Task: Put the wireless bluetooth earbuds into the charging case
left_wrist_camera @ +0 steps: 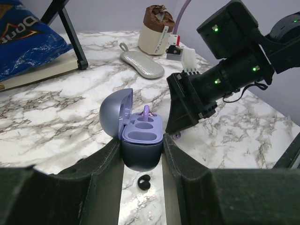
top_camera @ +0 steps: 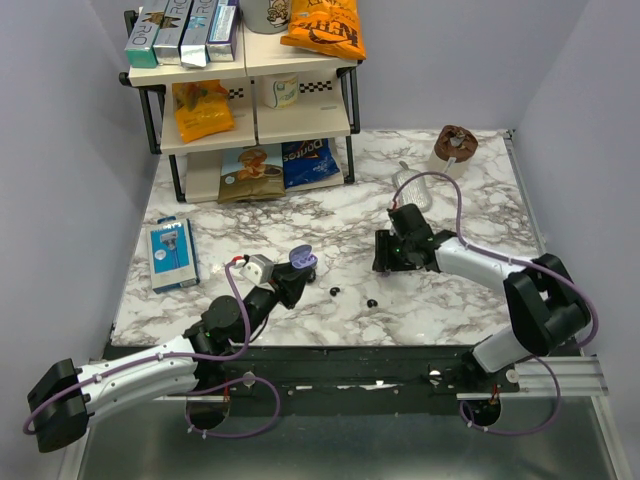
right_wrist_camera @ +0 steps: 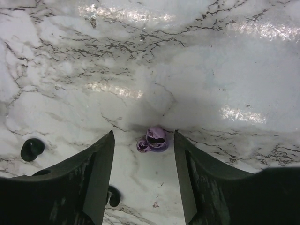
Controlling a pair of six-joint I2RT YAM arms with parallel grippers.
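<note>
A purple charging case (left_wrist_camera: pixel 142 133), lid raised, is held by my left gripper, which is shut around its lower body above the table. A small purple stem (left_wrist_camera: pixel 146 111) sticks up from the far part of the case's tray; whether it is an earbud seated there I cannot tell. In the right wrist view a purple earbud (right_wrist_camera: pixel 157 138) lies on the marble table, just beyond the fingertips and in line with the gap of my right gripper. That gripper is open with nothing gripped.
Several black earbuds lie loose, one black earbud (top_camera: pixel 372 303) near the front and another black earbud (right_wrist_camera: pixel 33 149) left of the right gripper. A grey pouch (top_camera: pixel 412 190) and a canister (top_camera: pixel 452 152) stand behind the right arm. The shelf (top_camera: pixel 205 177) fills the back left.
</note>
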